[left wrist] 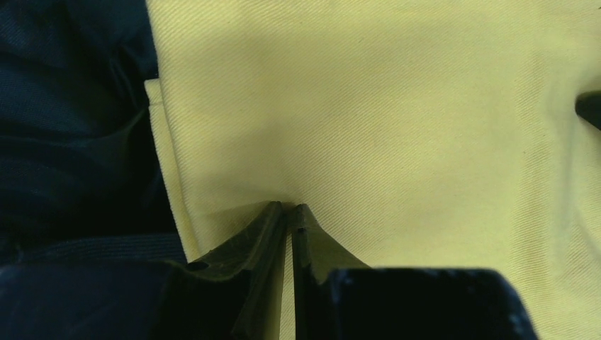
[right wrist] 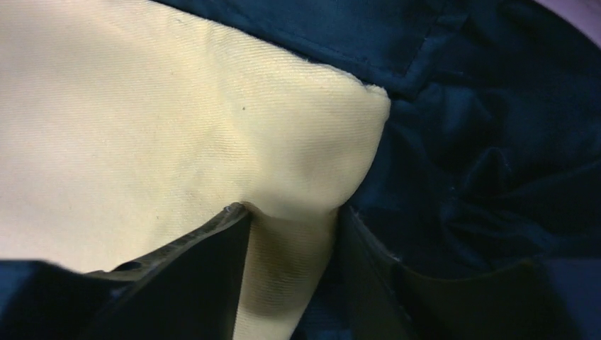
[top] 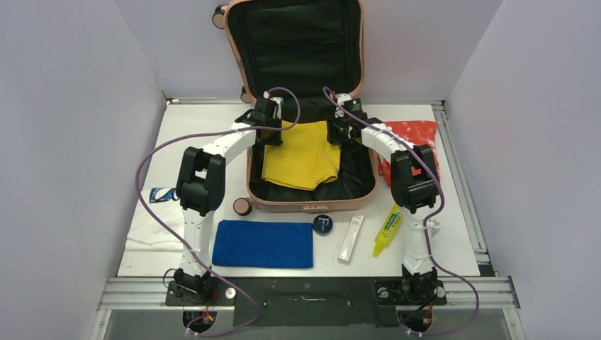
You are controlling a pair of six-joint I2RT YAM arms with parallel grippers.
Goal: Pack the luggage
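A folded yellow cloth (top: 301, 159) lies in the black-lined base of the open suitcase (top: 333, 206). At its back-left corner is my left gripper (top: 278, 140). In the left wrist view its fingertips are almost together, pressed into the cloth's surface; whether fabric is pinched there does not show. Over the back-right part is my right gripper (top: 334, 136). In the right wrist view its fingers (right wrist: 188, 273) stand apart on both sides of the cloth's right edge, with yellow fabric (right wrist: 290, 244) bulging between them.
A blue cloth (top: 262, 244), brown jar (top: 242, 206), black tin (top: 323, 224), white box (top: 351, 239) and yellow tube (top: 388, 230) lie in front. A red packet (top: 414, 133) is at right, a white cloth (top: 152, 227) at left. The suitcase lid (top: 301, 49) stands raised behind.
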